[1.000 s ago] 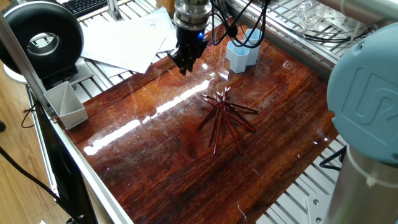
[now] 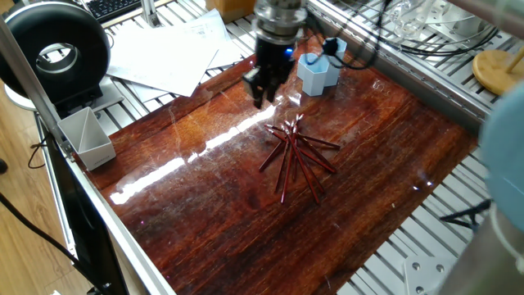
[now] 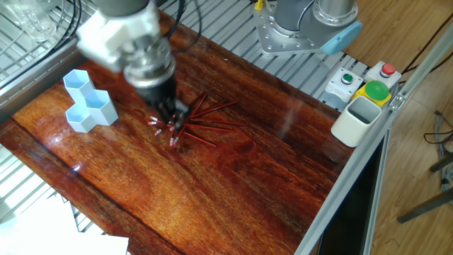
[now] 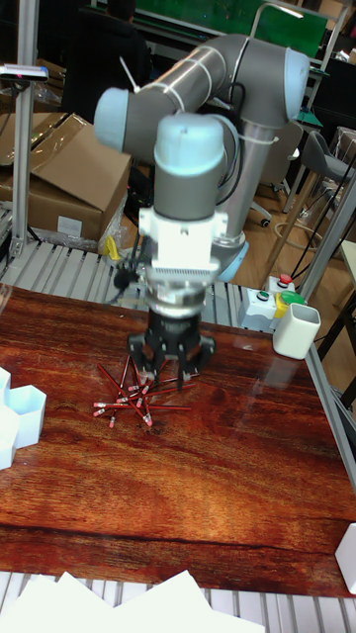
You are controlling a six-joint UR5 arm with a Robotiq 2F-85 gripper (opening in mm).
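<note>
Several dark red pencils lie crossed in a loose fan on the wooden board, their pale ends bunched together. The same pencil pile shows in exterior view 3, partly behind the gripper. My gripper hangs above the board close to the pile, pointing down. Its fingers are spread apart, and nothing shows between them. In exterior view 1 the gripper appears up and left of the pencils. The blurred gripper covers part of the pile in exterior view 2.
A light blue cluster of hexagonal cups stands near the board's edge. A white square container and a white cup sit at other edges. White papers lie off the board. Much of the wooden board is bare.
In exterior view 1, my gripper has moved right and slightly down in the picture, towards the pencils. The arm's blue joint cap has shifted right. Pencils and cups have stayed put.
</note>
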